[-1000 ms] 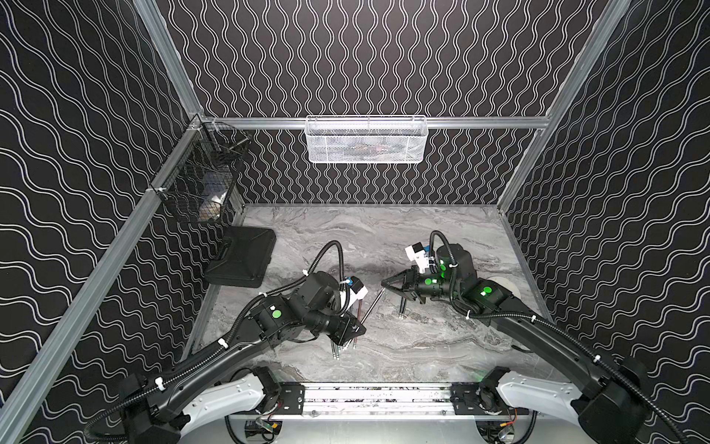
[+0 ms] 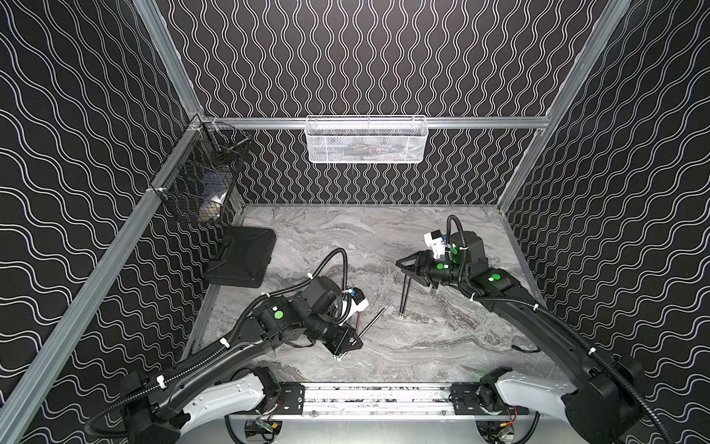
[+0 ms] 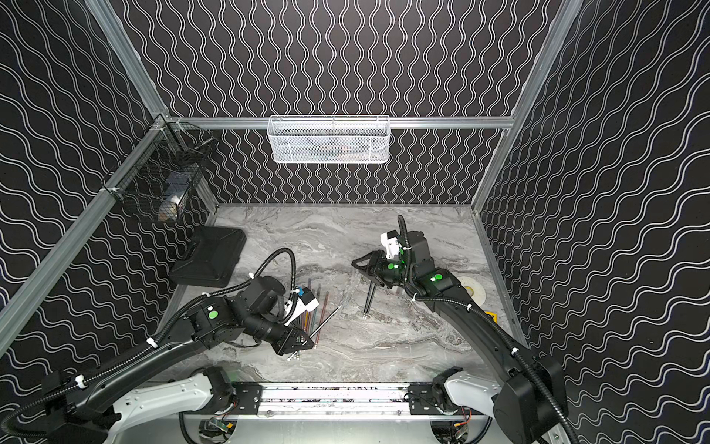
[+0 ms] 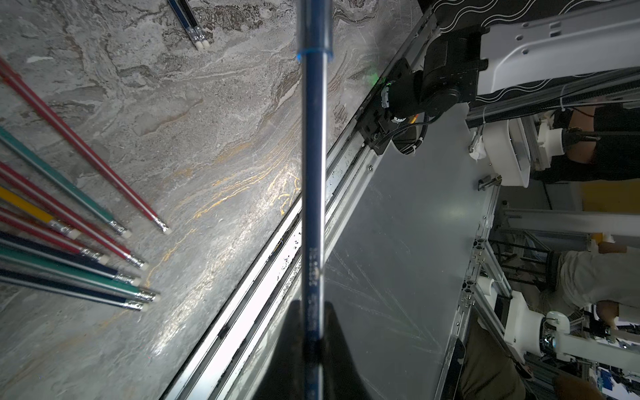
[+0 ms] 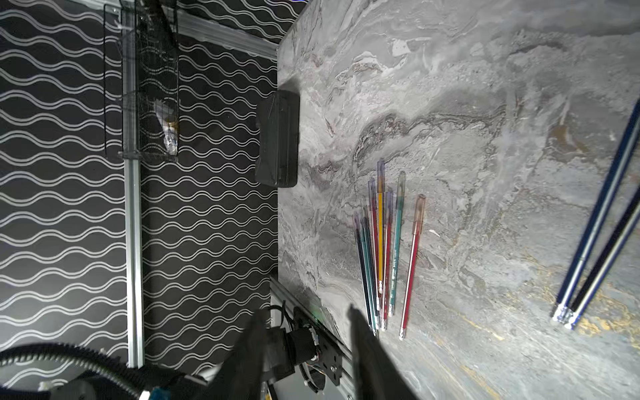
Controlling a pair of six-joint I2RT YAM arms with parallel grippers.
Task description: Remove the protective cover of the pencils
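A dark blue pencil (image 4: 313, 180) stands out lengthwise from my left gripper, which is shut on it near its lower end. A translucent blue cover (image 4: 314, 30) sits on the pencil's far end. My right gripper has its fingers apart and nothing between them. In the top left view the right gripper (image 2: 405, 265) is over the table, beyond and to the right of the held pencil (image 2: 373, 321). Several red, teal, yellow and dark pencils (image 5: 381, 253) lie together on the table with clear covers on. Two dark pencils (image 5: 600, 220) lie apart from them.
A black case (image 2: 241, 255) lies at the back left of the table. A white mesh basket (image 2: 366, 140) hangs on the back wall, and a black wire basket (image 2: 193, 185) on the left. The table's back middle is clear.
My right gripper has moved back and to the right, away from the held pencil's tip. The left gripper has shifted slightly toward the front with its pencil.
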